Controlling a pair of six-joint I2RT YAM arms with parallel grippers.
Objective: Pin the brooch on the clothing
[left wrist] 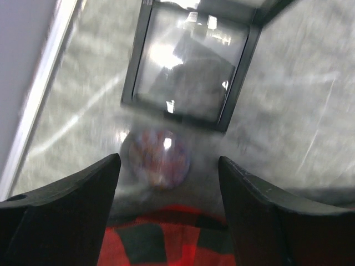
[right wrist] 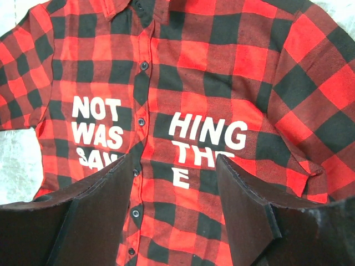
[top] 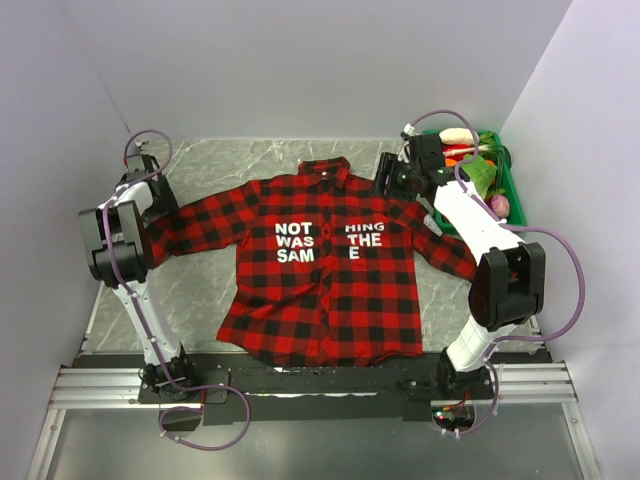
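A red and black plaid shirt (top: 320, 290) with white lettering lies spread on the counter. My left gripper is at the far left, above the end of the sleeve, its fingers apart. Between and just beyond them lies a small round, mottled brooch (left wrist: 158, 158), blurred, with a dark-framed clear square case (left wrist: 183, 77) above it in the left wrist view. My right gripper hangs over the right shoulder of the shirt, fingers apart, with the lettering and buttons beneath it and nothing held.
A green basket (top: 508, 175) of vegetables stands at the back right, behind the right arm. Grey walls border the marble counter (top: 160, 310) on left, back and right. Bare counter shows along the back and at the lower left.
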